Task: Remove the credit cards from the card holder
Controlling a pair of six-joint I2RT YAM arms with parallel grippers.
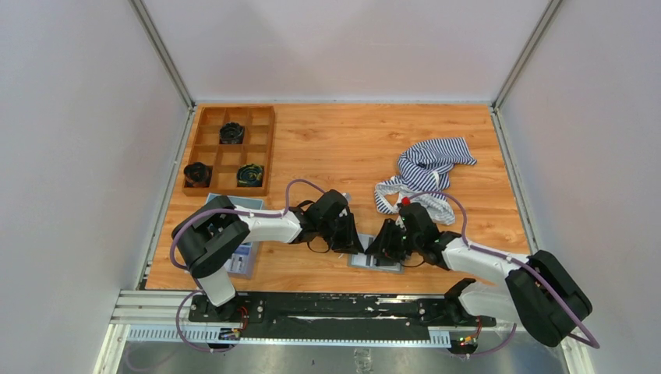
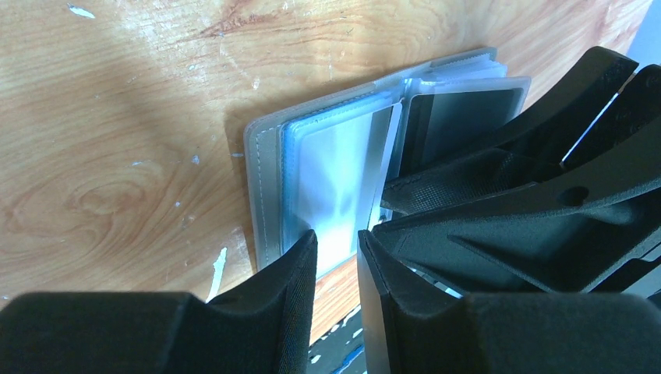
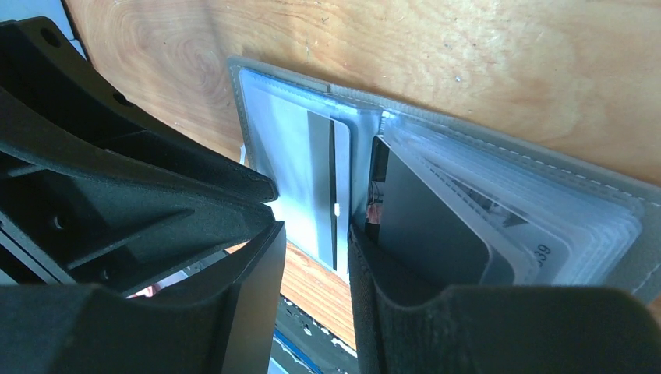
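Note:
The grey card holder (image 1: 387, 268) lies unfolded on the table, its clear sleeves facing up. A white card with a dark stripe (image 3: 319, 164) is in the left-hand sleeve; its right edge shows near the fold. Dark and printed cards (image 3: 436, 210) fill the stack of sleeves on the right half. My left gripper is shut on the card holder's left half, near its front edge; the exact grip is hard to make out. Part open, my right gripper reaches over the white card, one fingertip beside the card's right edge. Nothing shows held in it.
A striped cloth (image 1: 434, 164) lies behind the right arm. The wooden compartment tray (image 1: 267, 148) with several dark items stands back left, and a pale blue box (image 1: 253, 265) sits under the left arm. The middle back of the table is clear.

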